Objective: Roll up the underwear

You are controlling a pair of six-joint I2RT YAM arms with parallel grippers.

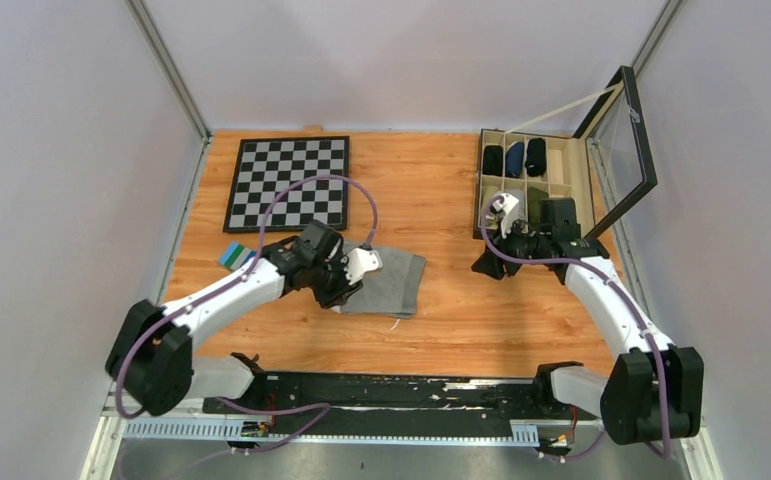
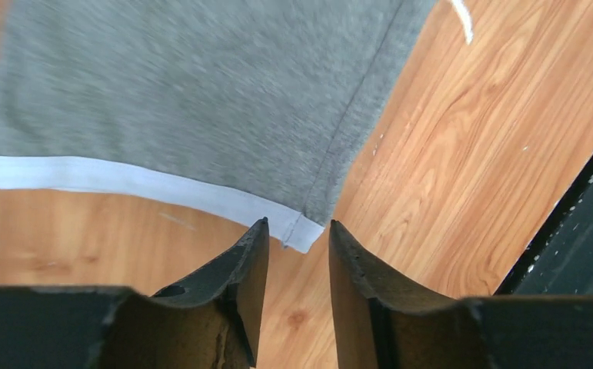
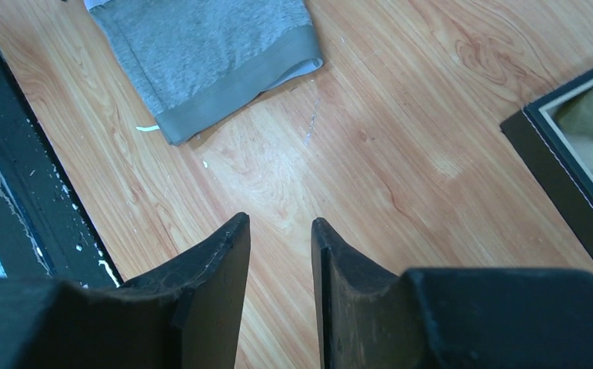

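Observation:
Grey underwear (image 1: 391, 280) lies flat and folded on the wooden table, with a pale band and a corner under my left gripper (image 1: 341, 295). In the left wrist view its white-edged corner (image 2: 302, 231) is just beyond the fingertips of that gripper, which stand part open with nothing clearly between them. My right gripper (image 1: 491, 265) stands open and empty to the right of the underwear; in the right wrist view the cloth (image 3: 208, 69) lies ahead of it at the upper left.
An open organizer box (image 1: 546, 155) with rolled dark garments stands at the back right, its lid raised. A checkered board (image 1: 281, 170) lies at the back left, coloured cards (image 1: 233, 255) below it. Bare table lies between cloth and box.

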